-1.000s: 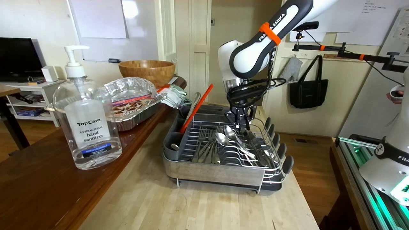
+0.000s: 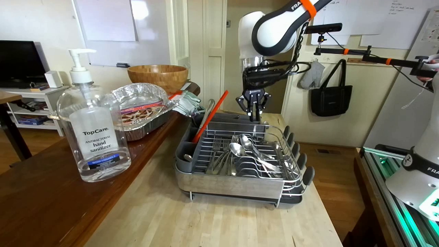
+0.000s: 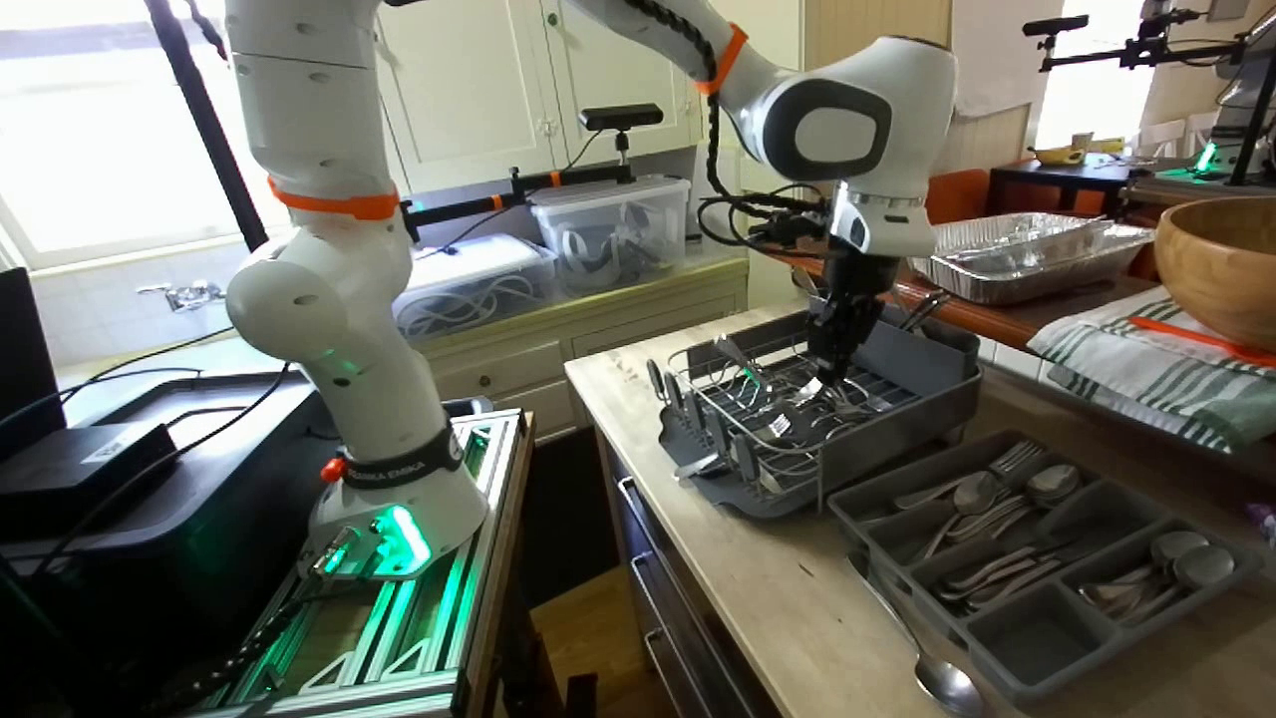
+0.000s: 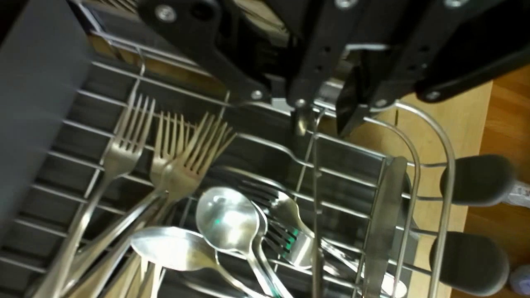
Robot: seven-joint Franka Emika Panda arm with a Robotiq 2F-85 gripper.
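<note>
My gripper is above the far part of the dish rack, its fingers close together. In the wrist view a thin metal utensil, seen edge-on and looking like a knife, runs down from between the fingers across the cutlery behind it; my gripper appears shut on it. Several forks and spoons lie in the rack. Another knife rests along the rack's right side. The contact at the fingertips is partly hidden by dark finger links.
A grey cutlery tray holding sorted cutlery stands beside the rack, with a loose spoon next to it. A red-handled utensil juts up from the rack's side holder. The counter in front is clear.
My gripper has risen from among the cutlery and moved back, so it is above the rack's far part. The other forks and spoons look unmoved.
</note>
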